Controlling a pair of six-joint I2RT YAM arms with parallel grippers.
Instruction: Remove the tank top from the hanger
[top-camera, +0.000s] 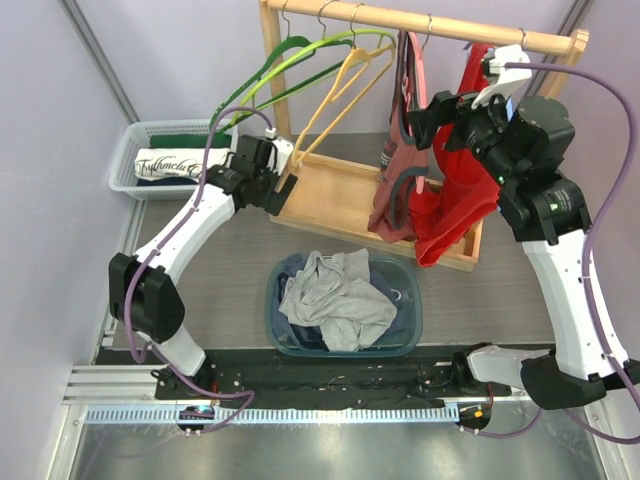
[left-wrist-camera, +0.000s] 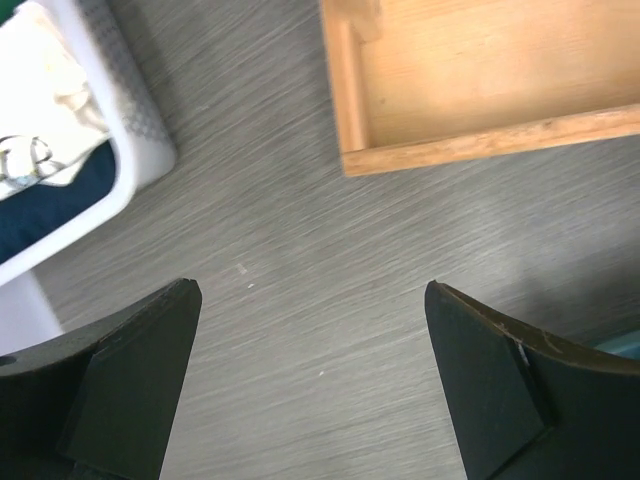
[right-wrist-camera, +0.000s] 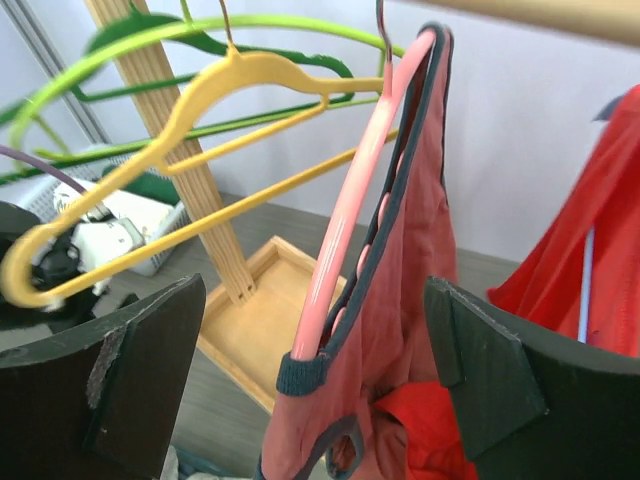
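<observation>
The dusty-red tank top (top-camera: 402, 185) with dark trim hangs from a pink hanger (right-wrist-camera: 345, 225) on the rail. In the right wrist view its fabric (right-wrist-camera: 415, 290) drapes along the hanger, and a dark-edged part wraps the near end. My right gripper is open, its fingers spread either side of that near end and apparently not closed on anything. My left gripper stands open over bare floor, near the front left corner of the wooden rack base (left-wrist-camera: 500, 142), with nothing between its fingers.
Green hangers (top-camera: 255, 85) and a yellow hanger (top-camera: 335, 100) swing out left on the rail (top-camera: 400, 17). A red garment (top-camera: 465, 190) hangs right of the tank top. A white basket (top-camera: 120, 170) stands left; a teal bin (top-camera: 415, 310) with grey cloth stands in front.
</observation>
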